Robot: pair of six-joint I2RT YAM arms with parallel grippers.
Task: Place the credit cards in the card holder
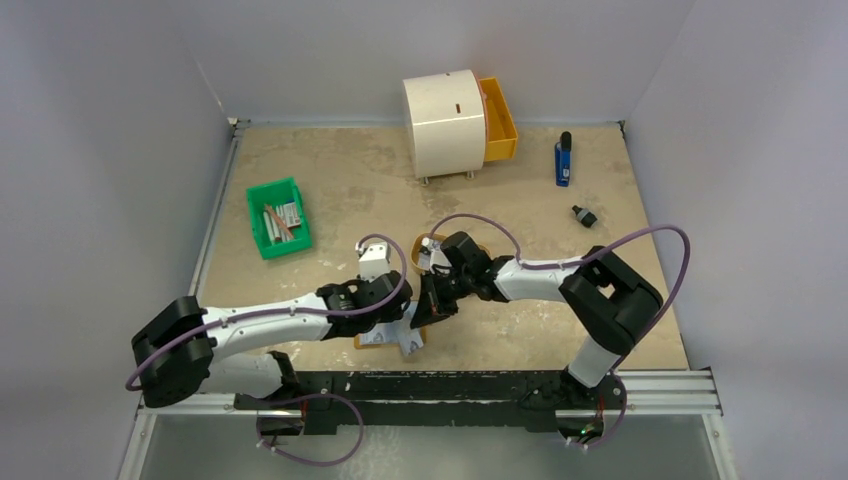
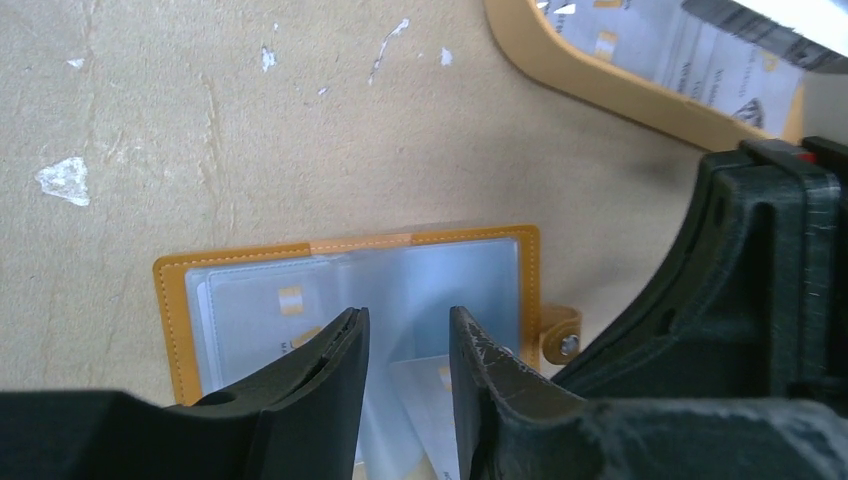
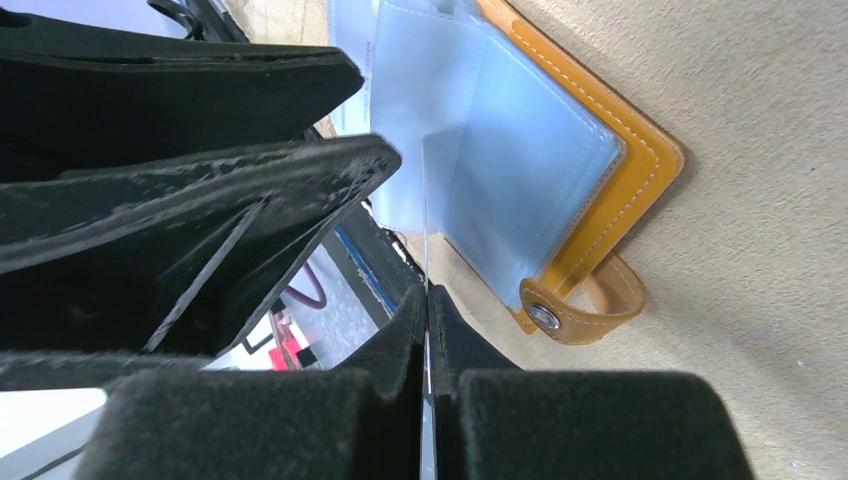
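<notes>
The tan card holder (image 2: 530, 280) lies at the front middle, with translucent blue sleeves (image 3: 520, 170) and a strap with a snap (image 3: 590, 320). Over it my left gripper stands open, nothing clearly between its fingers. My right gripper is shut at the holder's inner sleeves, with a thin pale edge, apparently a card seen edge-on, rising from its fingertips. The left gripper's dark body fills much of the upper left of the right wrist view.
A tray with cards (image 2: 640, 75) lies just behind. A green bin (image 1: 257, 198), a white rounded box (image 1: 440, 120) with a yellow tray, a blue stapler-like object (image 1: 562, 165) and a small black object (image 1: 585, 217) stand farther back.
</notes>
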